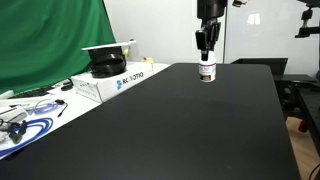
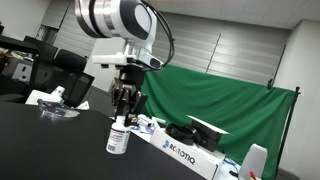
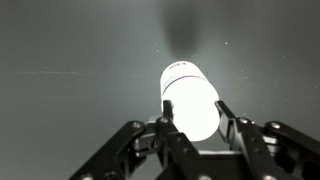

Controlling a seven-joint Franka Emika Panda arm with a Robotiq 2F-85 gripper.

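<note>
A white bottle with a printed label is gripped upright near the far end of the dark table. My gripper is shut on its top from above. From the second exterior view, the bottle hangs below the gripper, its base seemingly clear of the tabletop. Looking down in the wrist view, the bottle's round white top fills the space between the fingers of the gripper, with part of its label showing beyond.
A white Robotiq box stands along the table's far left side, with a dark object on it. Blue cables and small parts lie at the left. A clear container appears behind the arm. Most of the tabletop is bare.
</note>
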